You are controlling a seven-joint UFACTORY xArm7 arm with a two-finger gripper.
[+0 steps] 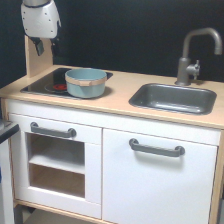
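Note:
A teal pot (pixel 87 88) with a brownish rim stands upright on the black stovetop (pixel 45 84), at its right side. My gripper (pixel 44 46) is in the top left corner, up and to the left of the pot and apart from it. Its dark fingers are small against the dark background, so whether they are open or shut is unclear. No object shows hanging from them.
A grey sink (pixel 174 98) with a dark tap (pixel 190 55) fills the right of the counter. Bare wood (pixel 120 93) lies between pot and sink. Below are a cupboard door (pixel 156 182) with a grey handle and an oven (pixel 58 165).

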